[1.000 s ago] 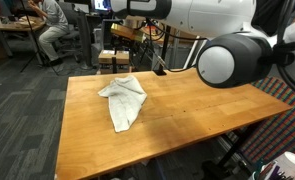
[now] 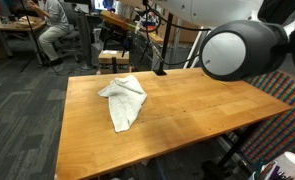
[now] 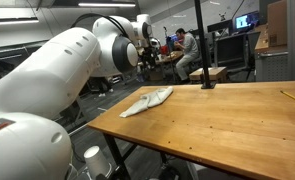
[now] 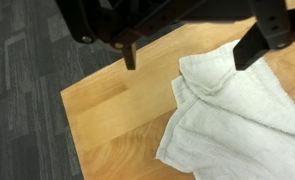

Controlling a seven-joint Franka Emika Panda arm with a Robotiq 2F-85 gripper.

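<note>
A crumpled white cloth (image 2: 125,100) lies on the wooden table (image 2: 177,130), towards its left side. It is also visible in exterior view 2, where the cloth (image 3: 147,101) rests near the table's far left edge. The wrist view looks down on the cloth (image 4: 242,120), at lower right. My gripper stands open above the table, its two dark fingers (image 4: 129,58) wide apart and nothing held between them. One finger hangs over bare wood and floor, the other over the cloth's upper part in that view.
Most of the tabletop right of the cloth is clear. A yellow stick (image 3: 294,97) lies at the right in exterior view 2. A dark post (image 3: 206,45) rises by the table's far edge. A white cup-like object (image 2: 287,165) shows below the table's right side.
The arm has shifted slightly in exterior view 1, its dark elbow joint moving a little to the right. The cloth has stayed where it was.
</note>
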